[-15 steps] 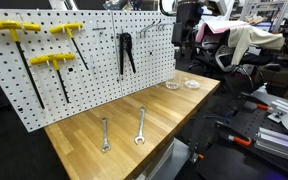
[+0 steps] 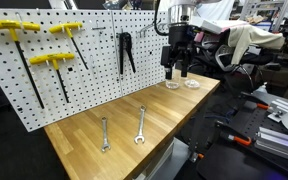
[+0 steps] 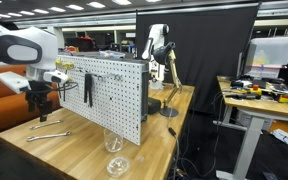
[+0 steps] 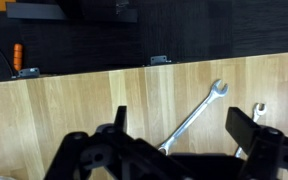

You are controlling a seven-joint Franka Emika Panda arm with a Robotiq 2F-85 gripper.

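My gripper [image 2: 176, 72] hangs above the wooden table, off to the right of two wrenches in exterior view 1. Its fingers are spread wide in the wrist view, with nothing held between them. Both silver wrenches lie flat and apart on the wood: one wrench [image 2: 140, 125] is nearer the table's front edge, the other wrench [image 2: 105, 135] farther left. From the wrist, one wrench [image 4: 194, 116] shows between the fingers but well below them, its lower end close to the gripper body. The second wrench [image 4: 259, 111] is partly covered by the right finger.
A white pegboard [image 2: 94, 70] stands along the table's back, carrying yellow-handled tools [image 2: 52, 59] and a black tool [image 2: 125, 52]. A clear drinking glass and a clear round dish [image 2: 192, 84] sit at the table's right end. Bare wood [image 2: 79, 125] surrounds the wrenches.
The wrenches, glass and dish lie where they were.
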